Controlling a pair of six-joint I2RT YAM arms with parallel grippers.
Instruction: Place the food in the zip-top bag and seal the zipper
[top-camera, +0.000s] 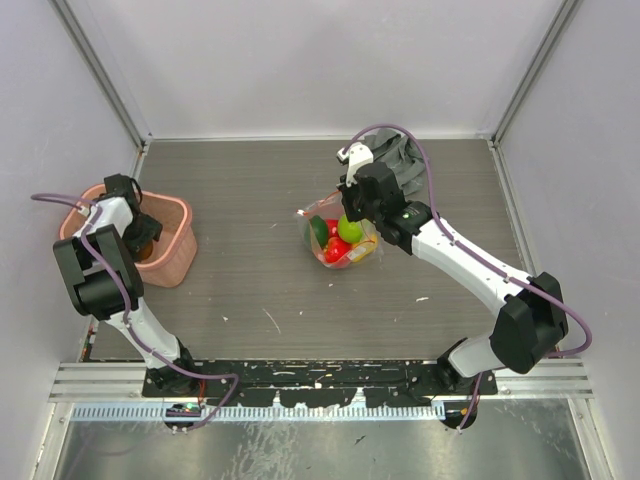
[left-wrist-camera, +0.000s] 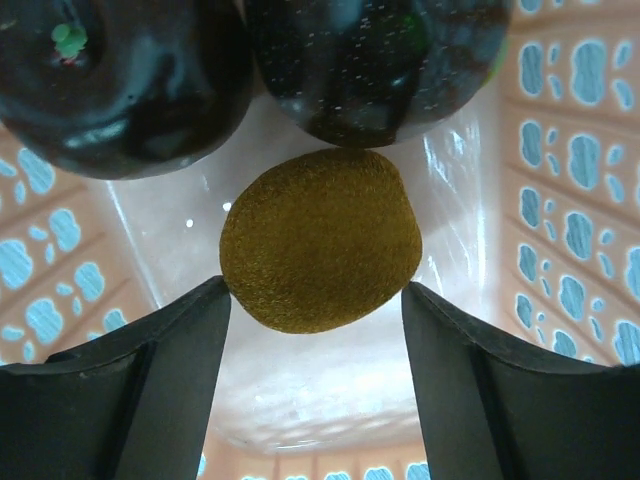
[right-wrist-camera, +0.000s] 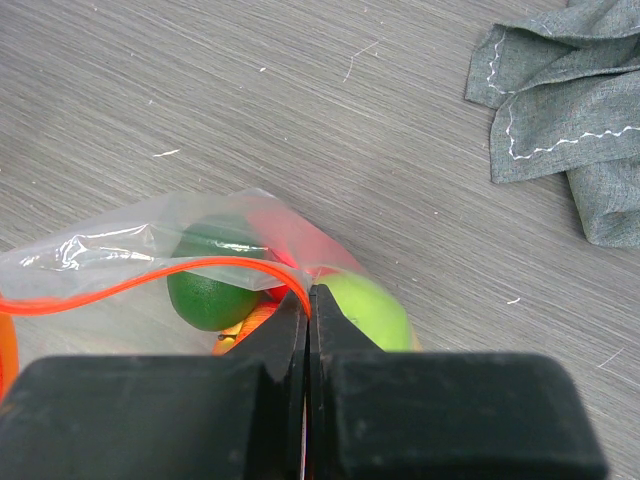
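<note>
A brown kiwi (left-wrist-camera: 322, 235) lies at the bottom of the pink basket (top-camera: 178, 255). Over it, my left gripper stands part open, its fingertips at the kiwi's two sides; whether they touch it I cannot tell. Mid-table stands the clear bag (top-camera: 312, 212), its orange-edged mouth spread, holding a green avocado (right-wrist-camera: 208, 290), a lime-green fruit (right-wrist-camera: 368, 312) and red food (top-camera: 336, 250). My right gripper is shut on the bag's orange rim (right-wrist-camera: 222, 262).
Two dark, glossy round foods (left-wrist-camera: 120, 90) sit beside the kiwi, close to the basket's perforated wall (left-wrist-camera: 575, 190). A grey cloth (top-camera: 398, 160) lies behind the right gripper. Bare tabletop (top-camera: 245, 240) separates basket and bag.
</note>
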